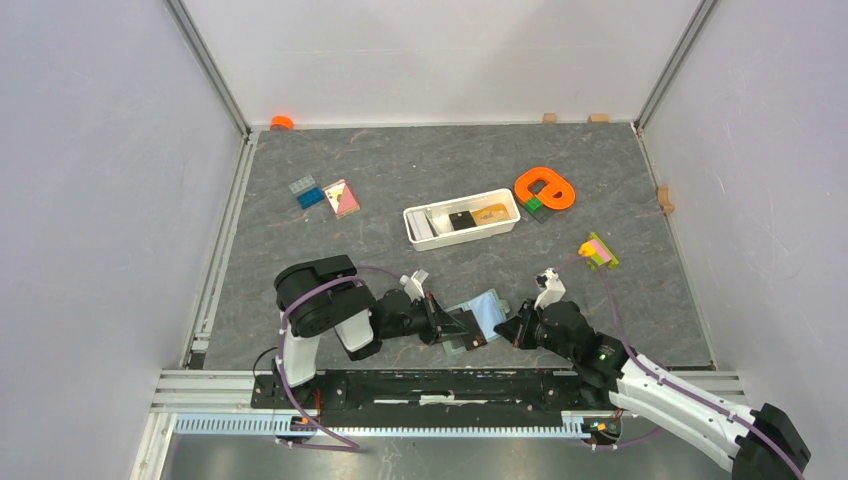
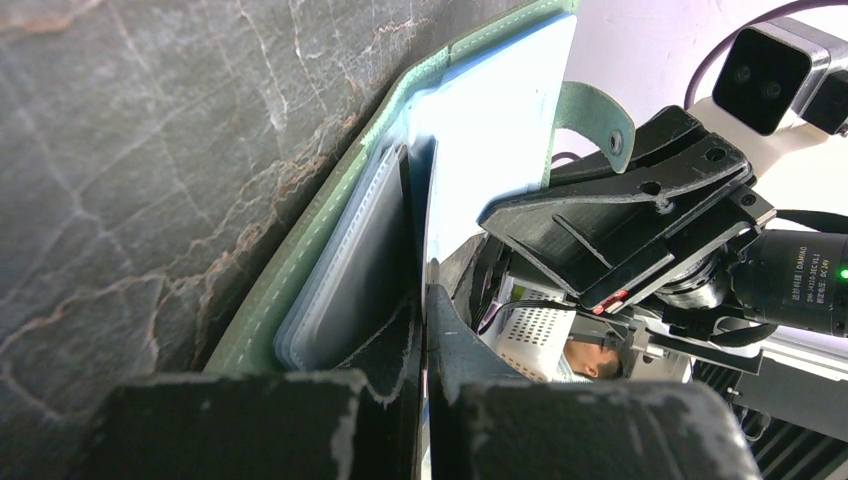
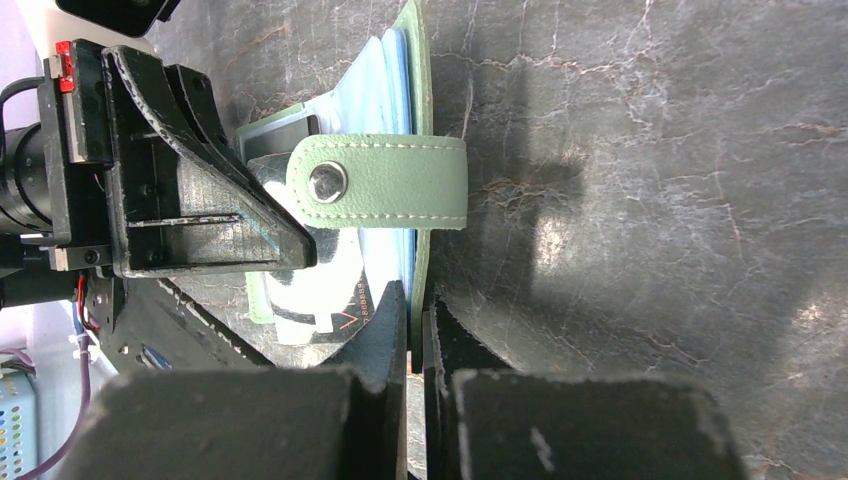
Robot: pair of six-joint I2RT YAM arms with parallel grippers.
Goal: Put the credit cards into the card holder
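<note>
The open card holder (image 1: 488, 310), green with pale blue sleeves, lies on the table between my two grippers. My left gripper (image 1: 459, 326) is shut on a dark card (image 1: 475, 332); in the left wrist view this card (image 2: 431, 210) shows edge-on, at the sleeves. How far it sits inside a sleeve cannot be told. On the holder's other side, my right gripper is shut on its edge, pinching the blue sleeves (image 3: 380, 100) and green cover. The snap strap (image 3: 400, 182) sticks out just beyond those fingertips. A printed card face (image 3: 325, 285) shows beside the sleeves.
Farther back stands a white tray (image 1: 412, 235) with several items, including a black piece and an orange one. Toy blocks (image 1: 306, 192), a pink-and-white box (image 1: 341, 198), an orange ring piece (image 1: 523, 184) and a colourful toy (image 1: 598, 251) lie around it. Bare table surrounds the holder.
</note>
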